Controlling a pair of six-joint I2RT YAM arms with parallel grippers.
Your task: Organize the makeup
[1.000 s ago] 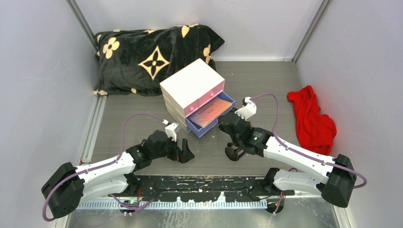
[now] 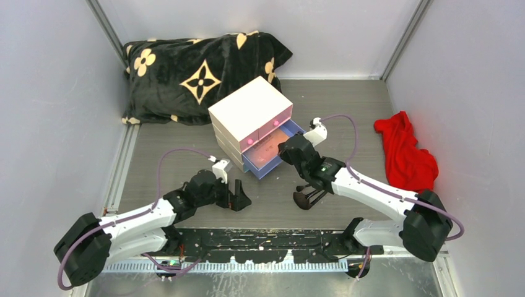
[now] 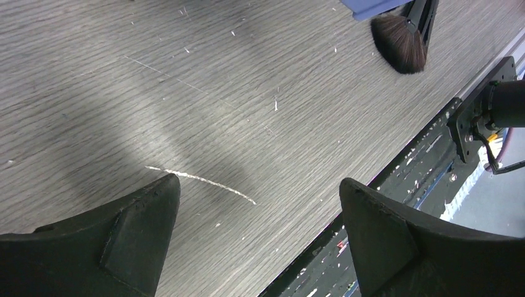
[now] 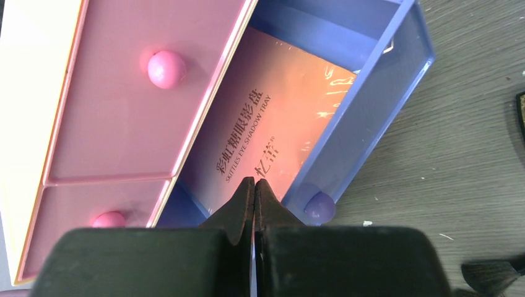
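Observation:
A white organizer [image 2: 247, 108] with pink drawers has its blue lower drawer [image 2: 263, 167] pulled out; in the right wrist view an orange eyeshadow tray [image 4: 278, 105] lies inside. My right gripper hangs over that drawer with its fingers shut; whether anything is between them is hidden. My left gripper [image 2: 238, 195] stands open over bare table left of the drawer, nothing between its fingers. Makeup brushes [image 2: 303, 198] lie on the table below the drawer, with one fluffy head [image 3: 399, 43] clear in the left wrist view.
A black patterned pillow [image 2: 186, 80] lies behind the organizer. A red cloth [image 2: 405, 154] lies at the right. Bare table surrounds the left gripper and lies at the back right.
My right arm has moved left and slightly up in the top view, further over the drawer. My left arm has shifted very slightly.

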